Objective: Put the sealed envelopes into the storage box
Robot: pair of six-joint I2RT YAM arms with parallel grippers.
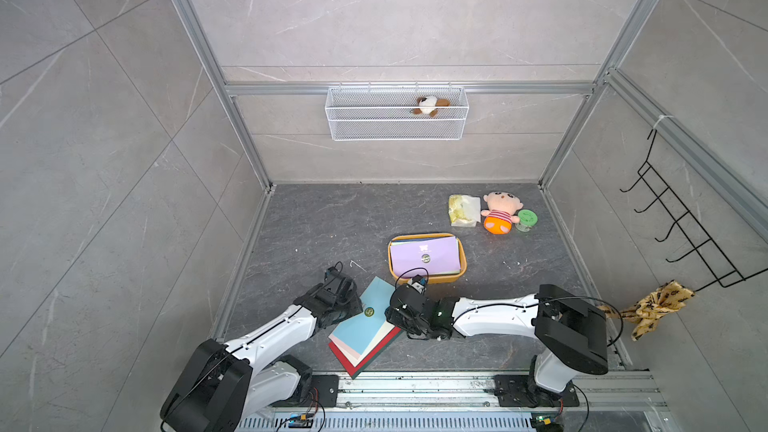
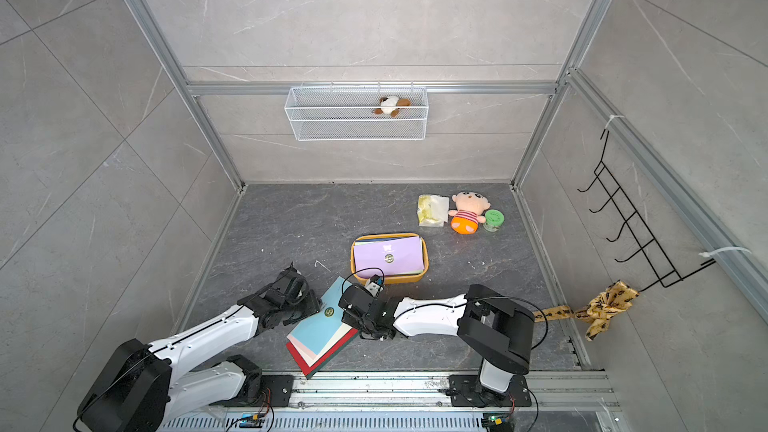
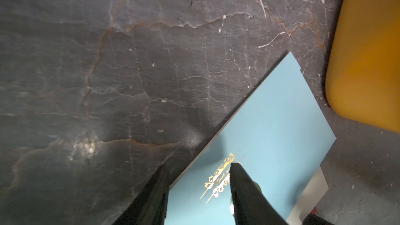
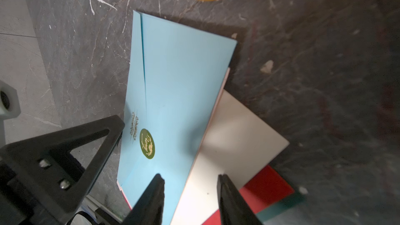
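A light blue envelope [image 1: 379, 294] with a round gold-and-green seal lies on top of a fanned pile, over a white envelope [image 4: 245, 141], a red one [image 4: 266, 189] and a dark green one [image 4: 281, 208]. At the blue envelope's left long edge, my left gripper stands open, that edge passing between its fingers. On the opposite side my right gripper is also open, the blue edge and part of the white envelope visible between its fingertips. The yellow storage box [image 1: 462, 265] holds a purple envelope [image 1: 412, 256] on top of others.
Behind the box, a packet [image 1: 464, 210], a doll [image 1: 500, 212] and a green-lidded jar [image 1: 526, 218] stand at the back right. A white wire basket [image 1: 396, 129] hangs on the back wall. Black hooks [image 1: 680, 224] hang at right. The table's back left is clear.
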